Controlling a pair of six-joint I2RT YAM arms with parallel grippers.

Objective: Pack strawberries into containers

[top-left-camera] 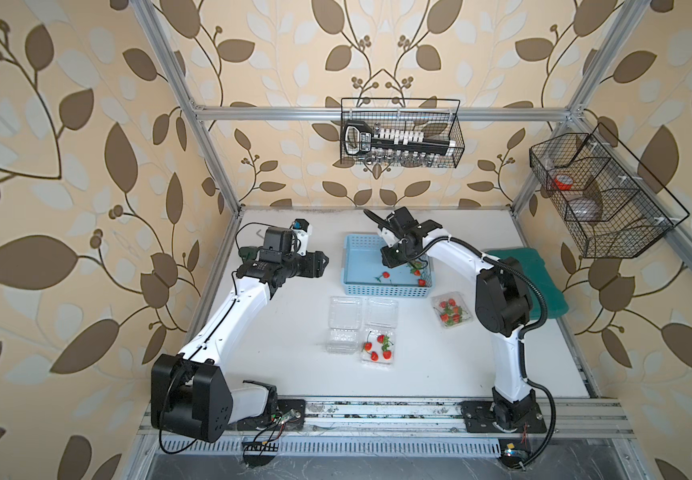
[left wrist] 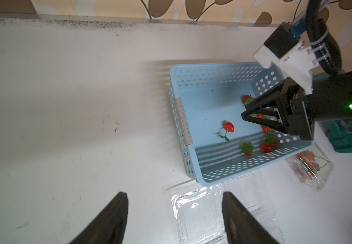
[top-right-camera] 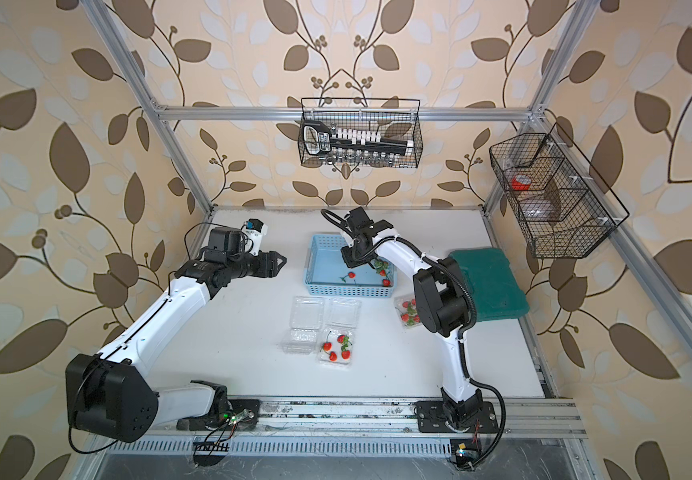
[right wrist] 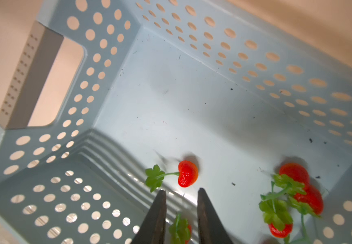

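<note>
Several strawberries lie in the blue basket (right wrist: 188, 172) (top-left-camera: 384, 289), some clustered at its right end. My right gripper (top-right-camera: 354, 256) hangs over the basket, fingers part open with a narrow gap, a strawberry (right wrist: 178, 231) seen below and between them. My left gripper (top-left-camera: 314, 264) hovers over the bare table left of the basket; whether it holds anything I cannot tell. An open clamshell (top-left-camera: 378, 345) holds several strawberries, beside an empty one (top-left-camera: 343, 340); a third container (top-left-camera: 450, 309) with strawberries is at the basket's right.
A green mat or case (top-right-camera: 494, 284) lies at the right edge. The table left of the basket and along the front is clear. Wire racks (top-left-camera: 402, 136) hang on the frame above.
</note>
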